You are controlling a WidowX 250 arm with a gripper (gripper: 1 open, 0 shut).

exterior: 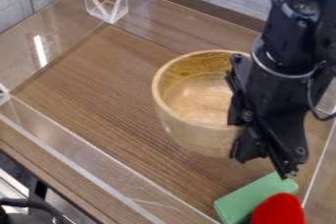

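A large black gripper (pixel 250 120) fills the right of the camera view, shut on a yellowish wooden bowl (pixel 184 95) that it holds tilted above the table. Its fingertips are mostly hidden where they meet the bowl's right side. Below them, a green block (pixel 243 200) and a red object (pixel 277 211) lie at the bottom right.
The wooden table (pixel 92 90) is clear on the left and at the back. A clear plastic piece (pixel 106 4) stands at the back left. A transparent edge runs along the table's left and front, with dark parts beyond at the lower left.
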